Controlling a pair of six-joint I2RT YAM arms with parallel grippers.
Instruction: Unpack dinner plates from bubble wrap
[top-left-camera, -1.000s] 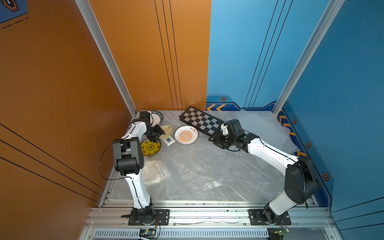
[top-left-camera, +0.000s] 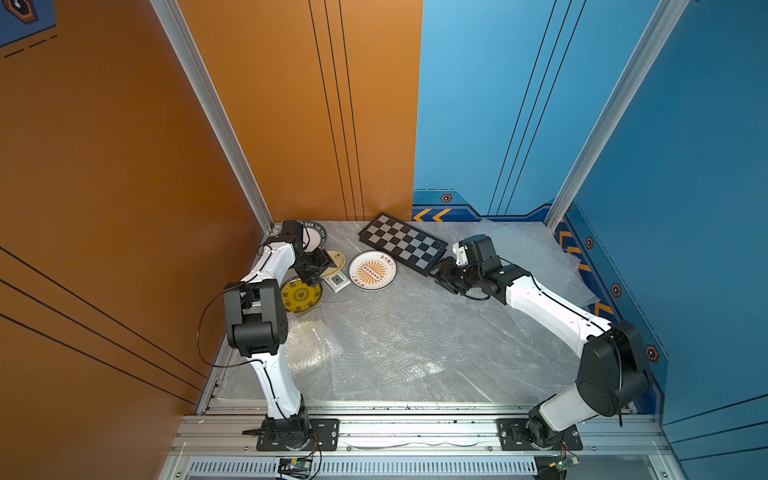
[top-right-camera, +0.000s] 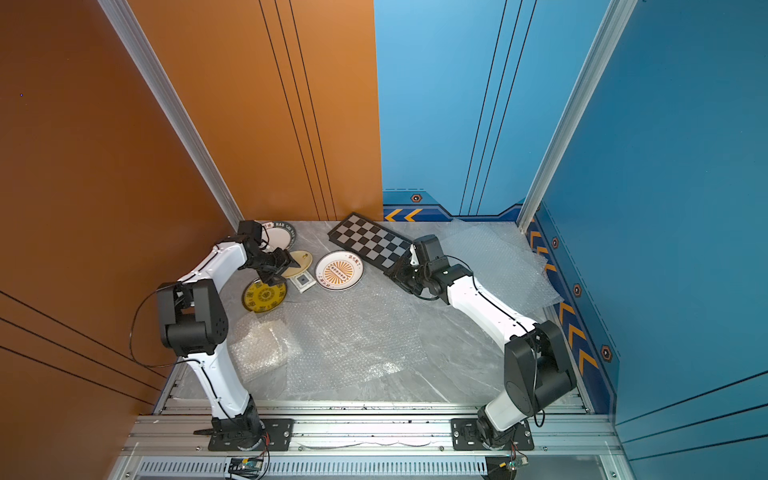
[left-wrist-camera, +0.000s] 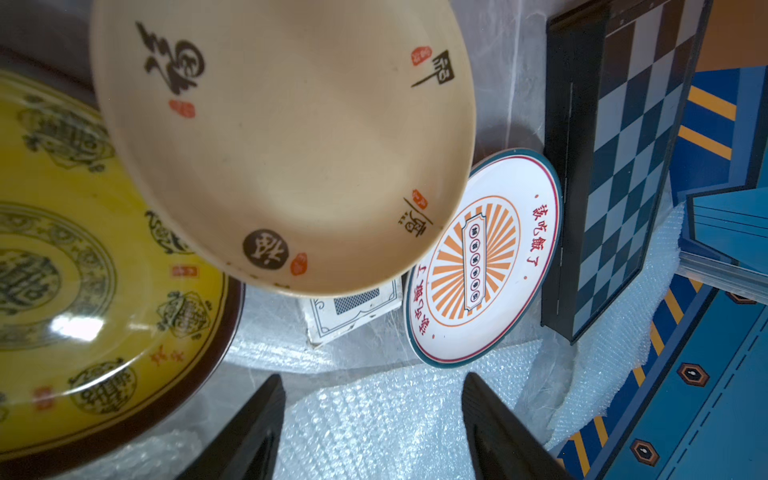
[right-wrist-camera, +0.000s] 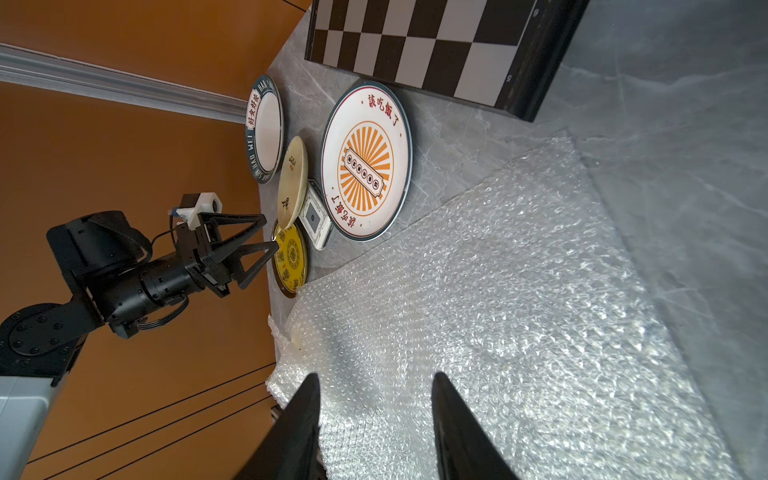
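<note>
Several unwrapped plates lie at the table's left and back. A cream plate (left-wrist-camera: 296, 136) overlaps the white card box (left-wrist-camera: 352, 313) and the edge of a yellow plate (left-wrist-camera: 56, 280) in the left wrist view. Beside them is a white plate with an orange sunburst (top-left-camera: 373, 270); a white plate with a dark lettered rim (right-wrist-camera: 265, 128) lies at the back left corner. My left gripper, open and empty, is close to the cream and yellow plates. Over the table right of the sunburst plate, my right gripper stands open, nothing between its fingers.
Flat bubble wrap (top-left-camera: 392, 344) covers the table's middle front, with a bunched piece (top-right-camera: 260, 348) at left. Another sheet (top-right-camera: 500, 264) spreads at back right. A checkered black box (top-left-camera: 402, 242) stands at the back centre. Bare grey table shows at front right.
My right arm has moved a little to the right. The plates look unmoved.
</note>
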